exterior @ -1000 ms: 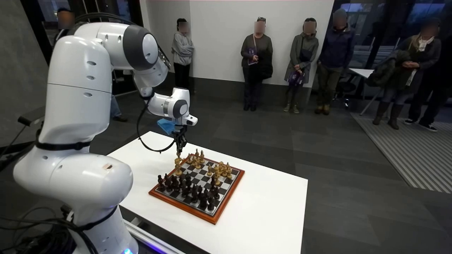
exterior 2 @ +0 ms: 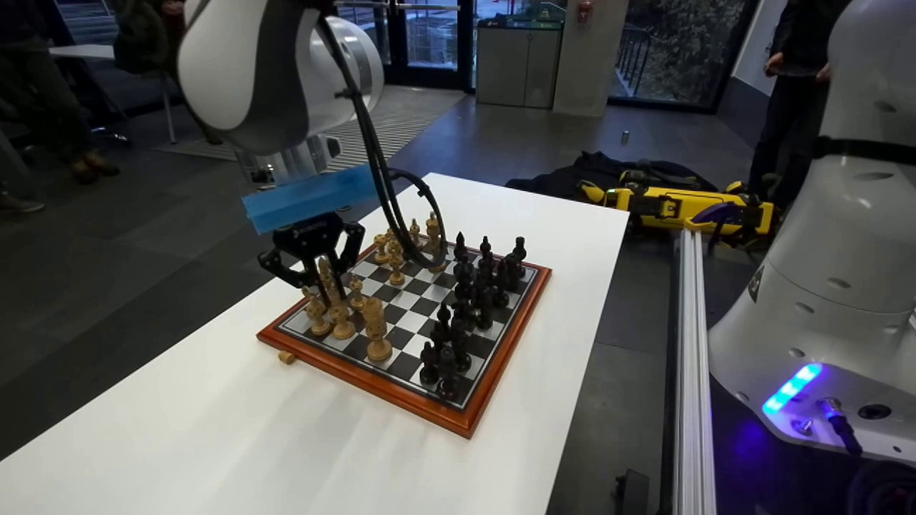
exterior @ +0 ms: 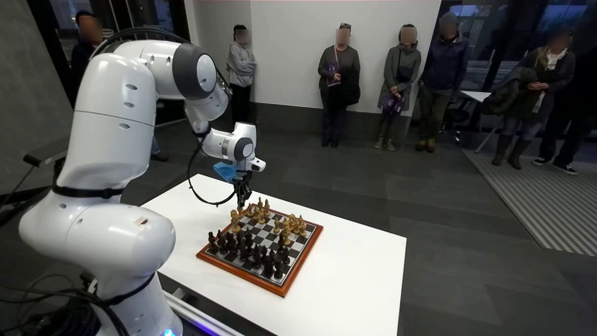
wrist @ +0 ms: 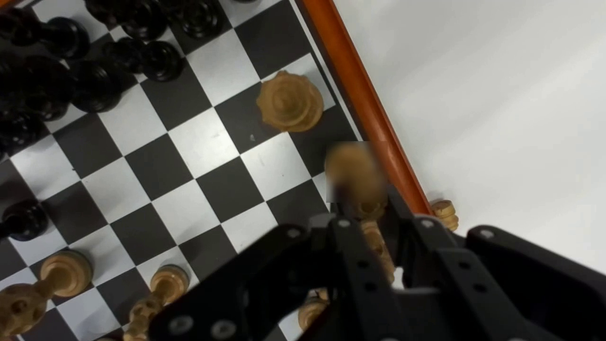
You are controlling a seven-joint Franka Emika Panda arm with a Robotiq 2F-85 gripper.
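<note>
A wooden chessboard (exterior 2: pixel 507 343) holds light and black chess pieces. Over its near-left corner in exterior view 2, my gripper (exterior 2: pixel 333 297) points down among the light pieces, its fingers closed to a narrow gap. A light wooden piece (exterior 2: pixel 325 273) shows between the fingers; its lower part is hard to separate from neighbouring pieces. In the wrist view, tan wood (wrist: pixel 375 244) shows between the dark fingers, and a blurred patch hides the detail near the tips. Beside the gripper stands a tall light piece (exterior 2: pixel 376 330), upright and apart from it.
Black pieces (exterior 2: pixel 464 292) crowd the opposite side of the board. More light pieces (exterior: pixel 294 224) stand along the far side. Off the board, a small light piece (exterior 2: pixel 287 357) lies against the frame. The white table (exterior: pixel 358 252) is otherwise clear.
The arm has shifted slightly right and lower in exterior view 1, bringing the gripper down beside the light pieces. The pieces on the board look unchanged.
</note>
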